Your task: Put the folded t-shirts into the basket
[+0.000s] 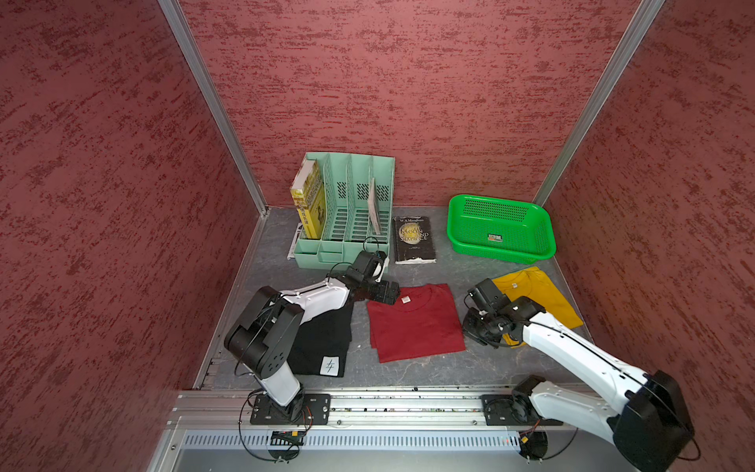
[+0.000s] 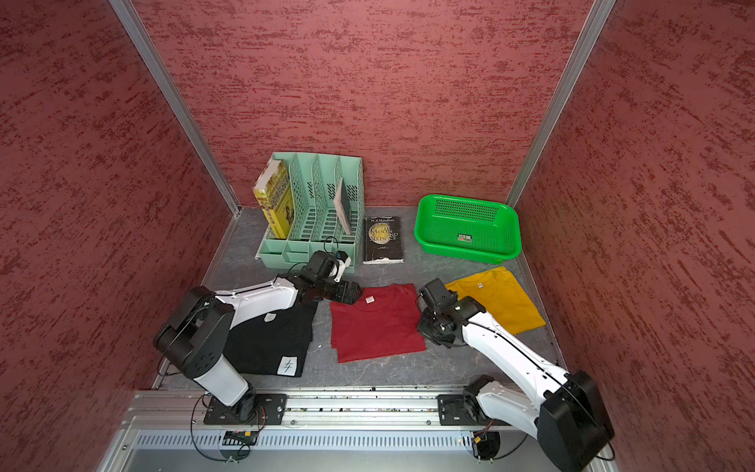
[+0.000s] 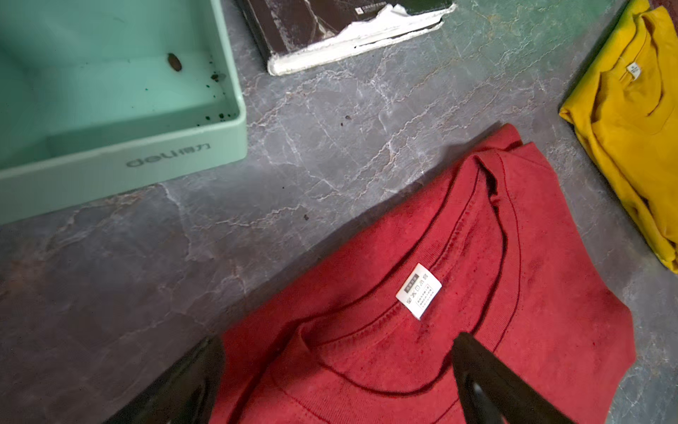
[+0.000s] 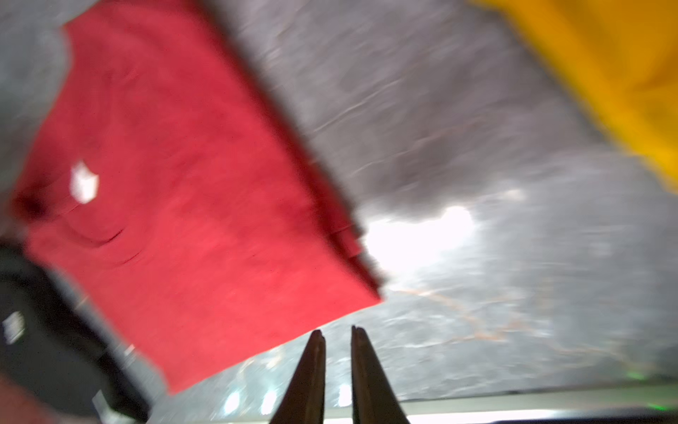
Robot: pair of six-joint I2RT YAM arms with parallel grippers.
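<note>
A folded red t-shirt (image 1: 417, 322) lies flat mid-table, its collar toward the back. Folded black (image 1: 318, 342) and yellow (image 1: 542, 295) shirts lie to its left and right, each partly covered by an arm in the top left view. The green basket (image 1: 501, 251) stands empty at the back right. My left gripper is open over the red shirt's collar corner, nothing gripped between its fingers. My right gripper is shut, its narrow fingers bare, off the red shirt's right front corner.
A mint-green file rack (image 1: 346, 255) with a yellow book (image 1: 313, 208) stands at the back left, close to my left gripper. A dark book (image 1: 414, 240) lies flat between rack and basket. Bare table shows in front of the basket.
</note>
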